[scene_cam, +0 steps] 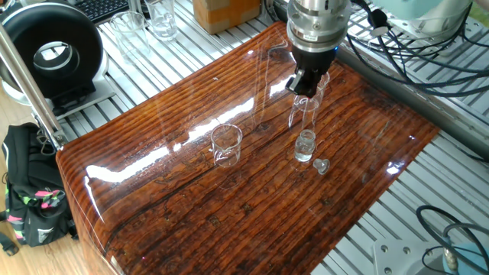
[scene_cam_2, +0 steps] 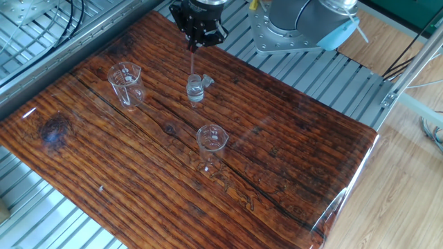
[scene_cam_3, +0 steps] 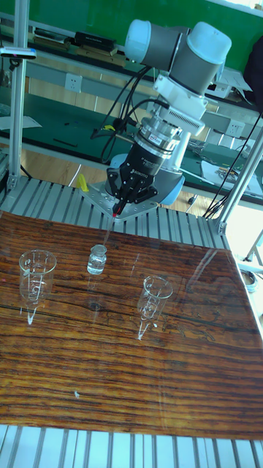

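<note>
My gripper (scene_cam: 303,86) is shut on a thin clear glass rod or dropper (scene_cam_2: 192,61) that points downward; in exterior view 3 a small red spot shows at the fingertips (scene_cam_3: 118,208). Below it stands a small clear bottle (scene_cam: 304,147), open at the top and part filled with clear liquid. The rod's lower end is close to the bottle's mouth; whether it has entered is unclear. A glass stopper (scene_cam: 321,166) lies beside the bottle. One glass beaker (scene_cam_2: 212,140) stands upright on the wooden board, and a second beaker (scene_cam_2: 127,86) is on the bottle's other side.
The glossy wooden board (scene_cam: 183,237) is otherwise largely bare. More glassware (scene_cam: 128,33), a black ring-shaped object (scene_cam: 84,57) and a cardboard box (scene_cam: 225,14) stand past its edge. Loose cables (scene_cam: 416,72) lie by the arm's base.
</note>
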